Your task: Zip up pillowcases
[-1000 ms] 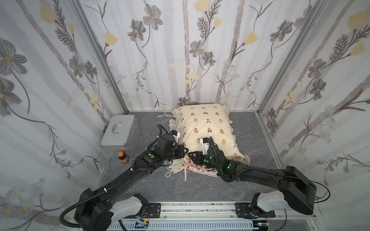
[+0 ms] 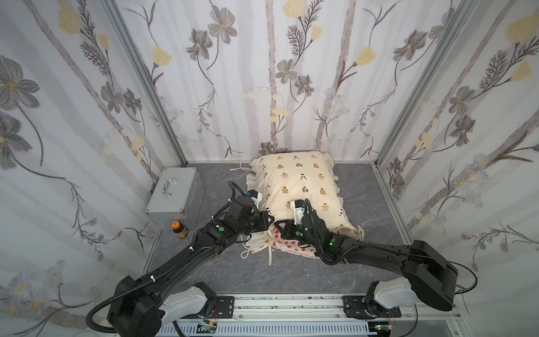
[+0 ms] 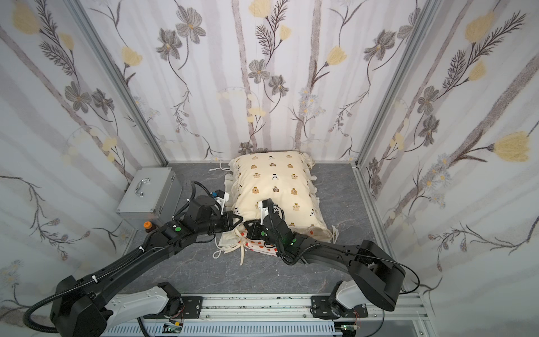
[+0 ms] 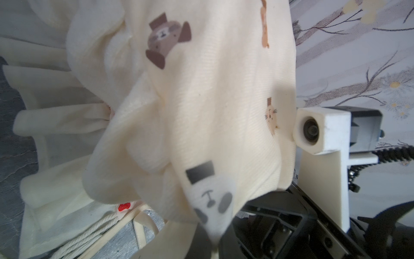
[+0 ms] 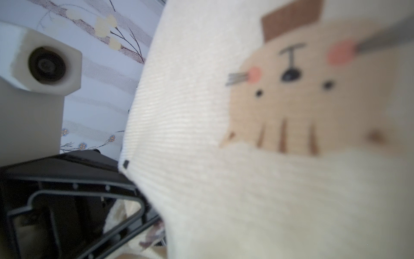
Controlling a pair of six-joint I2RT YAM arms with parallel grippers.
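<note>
The stuffed cream pillowcase [image 2: 297,182], printed with small animals, lies on the grey table. Along its front edge a red-dotted inner side [image 2: 289,245] shows. My left gripper [image 2: 271,219] is at the front left edge; the left wrist view shows the cream cloth [image 4: 211,151] drawn to a point between its dark, shut fingers. Close beside it, at the same edge, is my right gripper [image 2: 278,225], shut. Cream cloth [image 5: 276,190] with a cat print fills most of the right wrist view and hides its fingertips, and the zipper and its pull cannot be made out.
A silver case [image 2: 176,193] stands at the left, with an orange-capped brown bottle [image 2: 179,229] in front of it. Loose ties [image 2: 259,247] hang from the pillowcase's front left corner. Bare table lies in front and on the right.
The right arm has shifted very slightly toward the left, most plainly at its elbow. The left arm and the pillowcase look nearly the same.
</note>
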